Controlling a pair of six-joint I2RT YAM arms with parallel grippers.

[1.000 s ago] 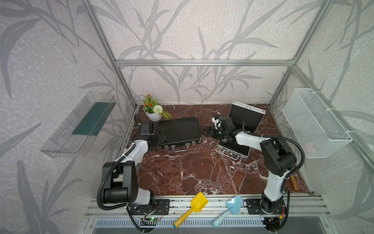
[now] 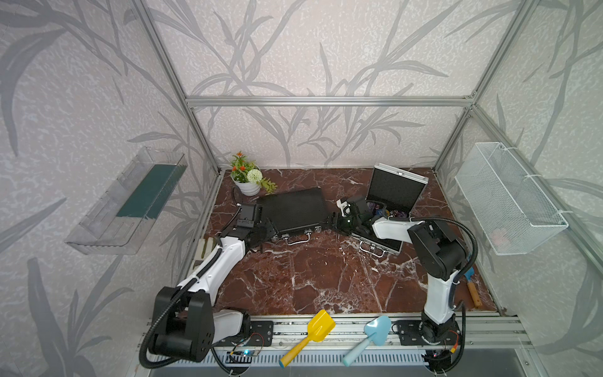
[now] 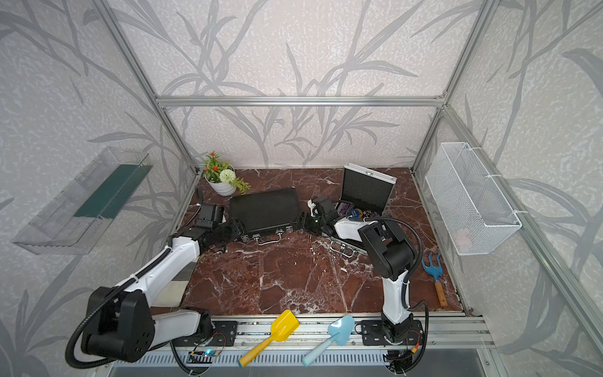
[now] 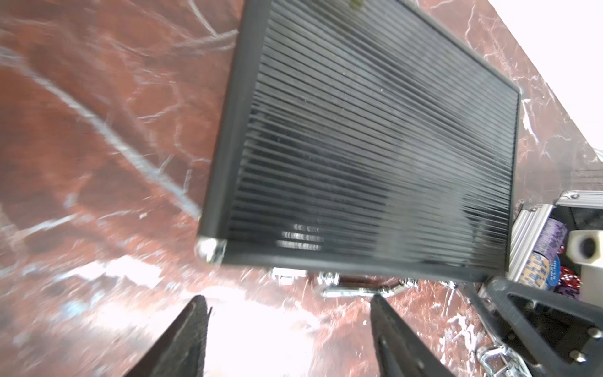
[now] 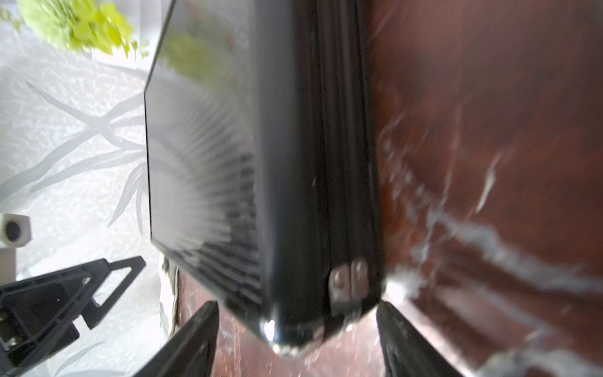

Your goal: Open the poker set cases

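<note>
A closed black case lies flat at the middle left, latches and handle toward the front. To its right the second case stands with its lid up, poker items inside. My left gripper, part open and empty, is at the closed case's front left, with the case's latch side ahead of its fingertips in the left wrist view. My right gripper is at the closed case's right end; its fingertips flank the case's front corner in the right wrist view, and whether they grip it is hard to tell.
A flower pot stands behind the closed case at back left. Wire baskets hang on the walls. Garden tools lie at the right and along the front rail. The front middle of the table is clear.
My left arm has shifted, its gripper slightly rightward toward the front and its elbow down-left. My right gripper has moved slightly against the closed case's end, which has edged slightly rightward.
</note>
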